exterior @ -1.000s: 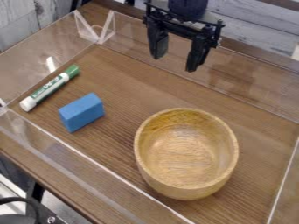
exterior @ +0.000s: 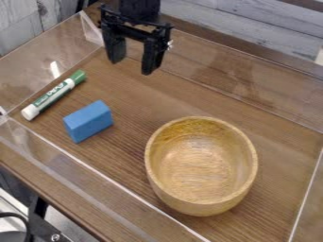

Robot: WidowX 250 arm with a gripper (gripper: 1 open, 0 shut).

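Note:
My black gripper (exterior: 134,49) hangs over the upper left part of the wooden surface, open, above bare wood. Below it to the left lies a blue block (exterior: 87,121). A green and white marker (exterior: 53,95) lies at the far left. A large yellow bowl (exterior: 201,165) sits at the lower right.
The middle and right of the surface behind the bowl are clear wood. A raised edge runs along the back. Black cables show at the bottom left corner.
My gripper has moved left across the back of the surface, from the upper middle right to the upper left. The block, marker and bowl are unmoved.

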